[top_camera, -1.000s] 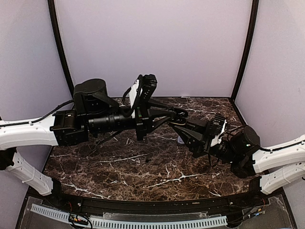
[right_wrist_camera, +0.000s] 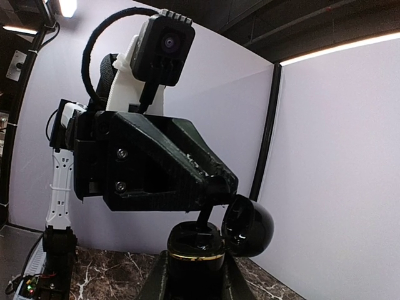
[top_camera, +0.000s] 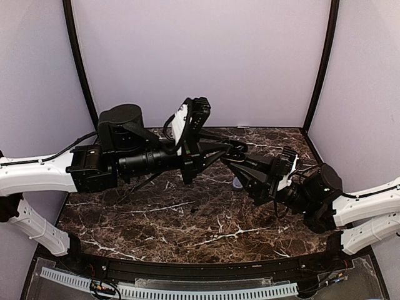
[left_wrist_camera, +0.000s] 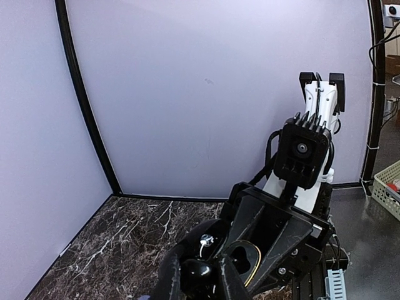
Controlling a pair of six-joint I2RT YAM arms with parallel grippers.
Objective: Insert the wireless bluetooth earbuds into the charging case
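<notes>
High over the table, both grippers meet nose to nose. My right gripper (top_camera: 230,162) is shut on the glossy black charging case (right_wrist_camera: 195,270), which has a gold rim; its rounded lid (right_wrist_camera: 253,226) stands open to the side. From above comes my left gripper, shut on a small black earbud (left_wrist_camera: 197,270). In the right wrist view a thin dark stem (right_wrist_camera: 204,216) runs from the left fingertips down to the case's top. Dark on dark, the earbud's seating in its slot cannot be made out. No second earbud can be told apart.
A small pale round object (top_camera: 237,182) lies on the brown marbled table (top_camera: 169,219), below the grippers. Most of the tabletop is bare. White panels (top_camera: 206,62) close off the back and sides. A basket (left_wrist_camera: 389,187) stands outside at the right.
Over the last second my left gripper has shifted slightly to the right, toward the case. The right arm has barely moved.
</notes>
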